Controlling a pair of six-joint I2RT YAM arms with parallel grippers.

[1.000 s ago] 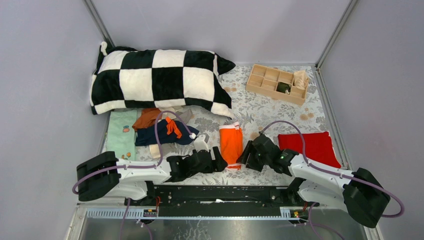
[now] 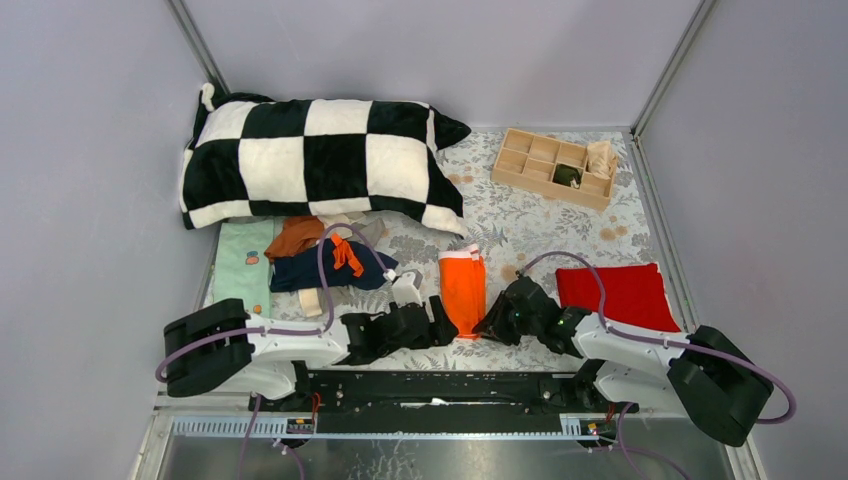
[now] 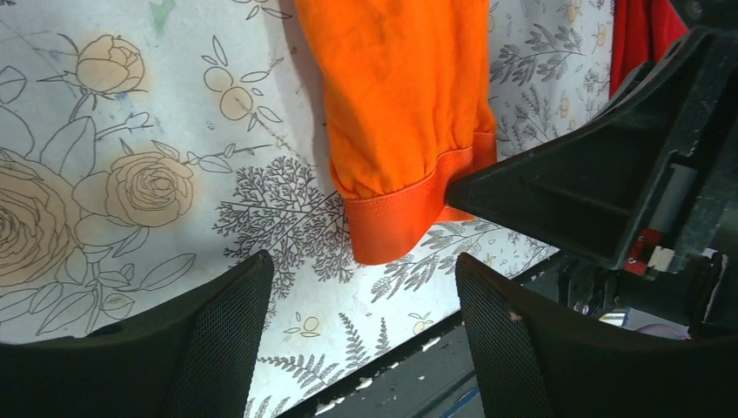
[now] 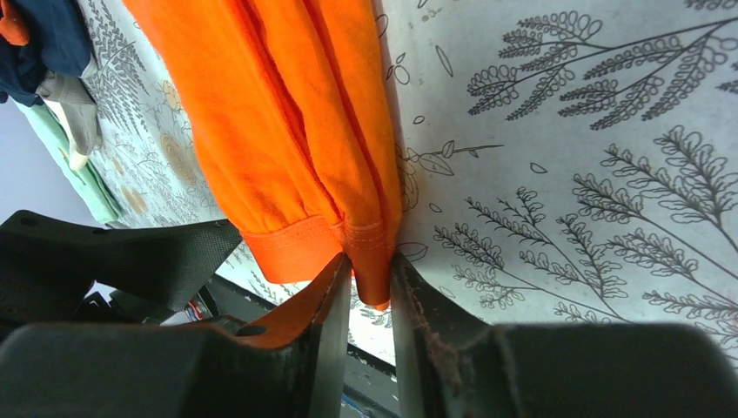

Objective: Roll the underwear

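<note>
Orange underwear (image 2: 461, 285) lies folded lengthwise on the floral mat between my grippers, its waistband end towards me. In the left wrist view that end (image 3: 392, 222) sits just beyond the open fingers of my left gripper, with nothing between them; from above, this gripper (image 2: 440, 322) is at its lower left. My right gripper (image 2: 482, 328) is at the lower right corner. In the right wrist view, the fingertips of that gripper are close around a narrow folded edge of the waistband (image 4: 372, 279), pinching it.
A checkered pillow (image 2: 305, 160) lies at the back left. A wooden divided box (image 2: 530, 165) is at the back right. Dark blue (image 2: 305, 270), mint (image 2: 240, 265) and other garments lie left; red fabric (image 2: 615, 290) lies right. The mat is clear between underwear and box.
My right gripper has moved slightly down and left onto the corner of the underwear, and its fingers look closer together. My left arm has shifted slightly to the right.
</note>
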